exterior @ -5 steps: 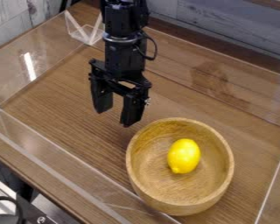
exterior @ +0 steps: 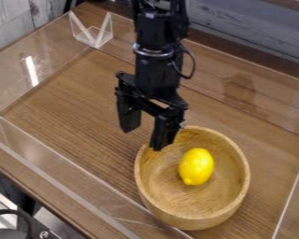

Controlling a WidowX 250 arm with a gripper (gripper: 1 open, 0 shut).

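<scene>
The black robot arm [exterior: 152, 70] comes down from the top centre, its gripper [exterior: 161, 126] hanging over the back left rim of a round tan bowl [exterior: 177, 207]. A yellow lemon-like object [exterior: 196, 166] lies near the middle of the bowl, a little way right of and below the gripper. The gripper's two dark fingers are open.
The wooden table [exterior: 64, 131] is clear to the left and at the back right. A clear plastic bracket stands at the upper left edge. A dark cable lies at the bottom left corner.
The arm and gripper have moved right and toward the front, closer to the bowl and the yellow object. The bowl and yellow object look unmoved.
</scene>
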